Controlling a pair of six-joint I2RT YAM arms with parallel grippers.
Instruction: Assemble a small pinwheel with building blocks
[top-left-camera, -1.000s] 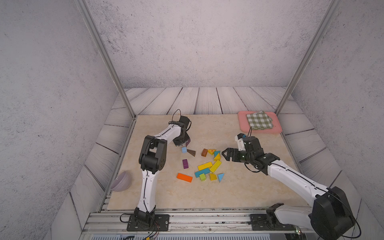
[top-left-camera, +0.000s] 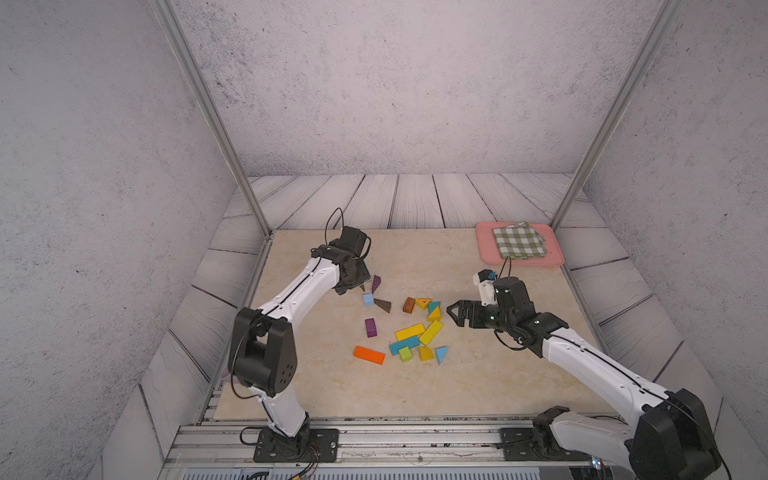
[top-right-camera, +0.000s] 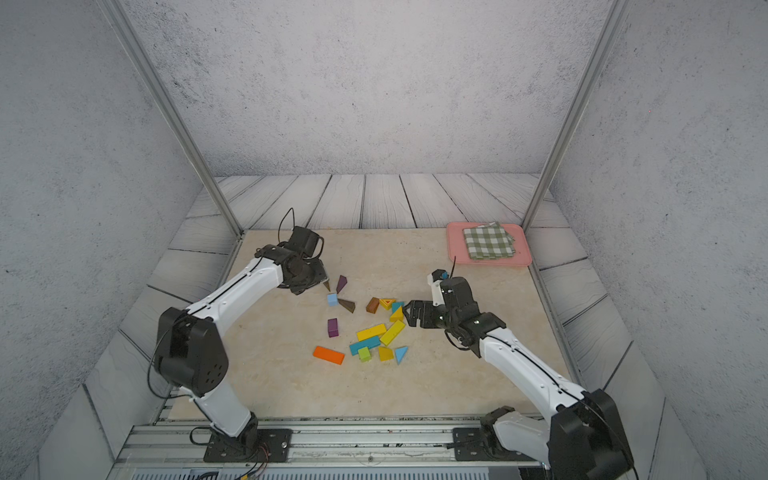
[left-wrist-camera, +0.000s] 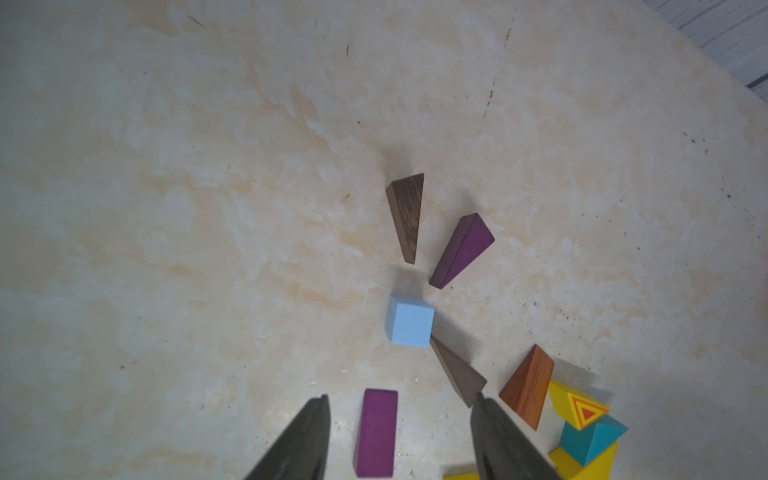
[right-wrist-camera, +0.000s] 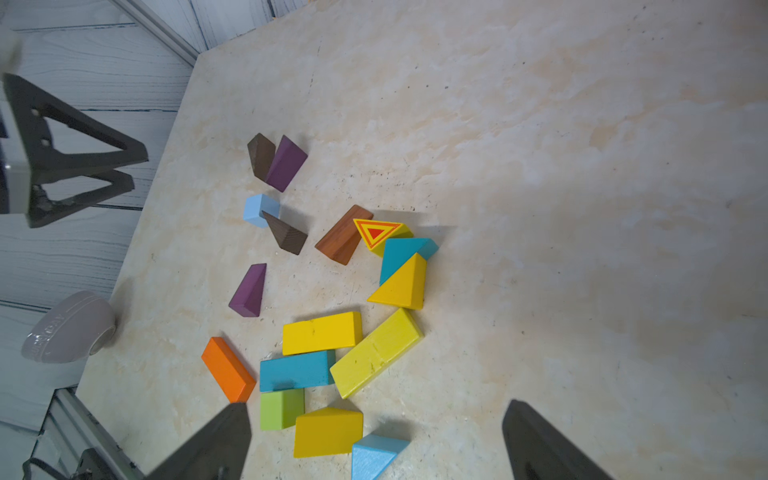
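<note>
Around a light blue cube (left-wrist-camera: 412, 321) lie three slim wedges: a dark brown one (left-wrist-camera: 406, 214) and a purple one (left-wrist-camera: 464, 249) beyond it, and a second dark brown wedge (left-wrist-camera: 459, 371) whose tip is at the cube's corner. Apart from these, on the near side, lies another purple block (left-wrist-camera: 377, 432). My left gripper hangs above the table, its fingers spread with nothing held. To the right of the colored blocks, my right gripper is open and empty. A reddish-brown wedge (right-wrist-camera: 345, 234) rests beside a yellow triangle (right-wrist-camera: 382, 233).
Yellow bars (right-wrist-camera: 322, 333), a teal bar (right-wrist-camera: 297, 370), a green cube (right-wrist-camera: 281, 409) and an orange bar (top-left-camera: 369, 355) lie near the middle. A pale bowl (right-wrist-camera: 70, 327) stands at the left edge. The pink tray (top-left-camera: 481, 245) with a checkered cloth (top-left-camera: 518, 240) is back right.
My left arm has swung left and away from the cube, uncovering the purple wedge and part of the far brown wedge. My right arm has shifted slightly right. The blocks look unmoved.
</note>
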